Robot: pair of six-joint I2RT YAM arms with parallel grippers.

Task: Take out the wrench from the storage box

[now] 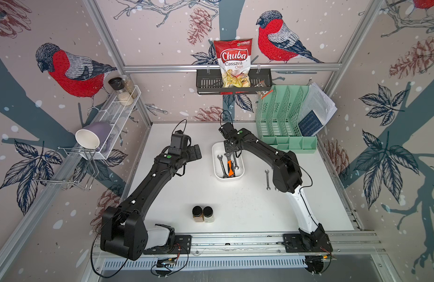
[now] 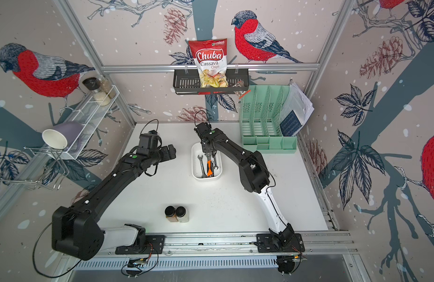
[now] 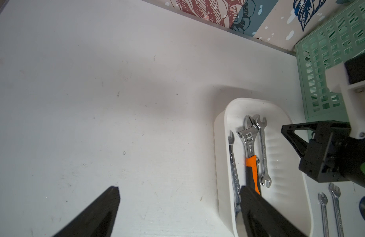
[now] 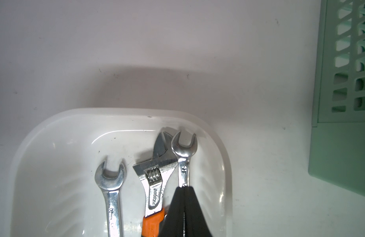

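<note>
The white storage box point(image 3: 221, 138) holds an orange-handled adjustable wrench point(image 3: 251, 162), one open-ended wrench point(image 3: 234, 167) on its left and another wrench point(image 3: 263, 154) on its right. In the right wrist view, the right-hand wrench point(image 4: 183, 158) lies with its head touching the adjustable one. My right gripper is above it, its fingertips together and covering the lower shaft. From the left wrist view, that gripper is clear of all the tools, with nothing visible in its fingers. My left gripper stands wide open left of the box, over bare table.
Two loose wrenches point(image 3: 336, 197) lie on the table right of the box. A green organiser point(image 1: 287, 143) stands at the back right. Two black-lidded jars point(image 1: 197, 213) stand near the front. Table space left of the box is free.
</note>
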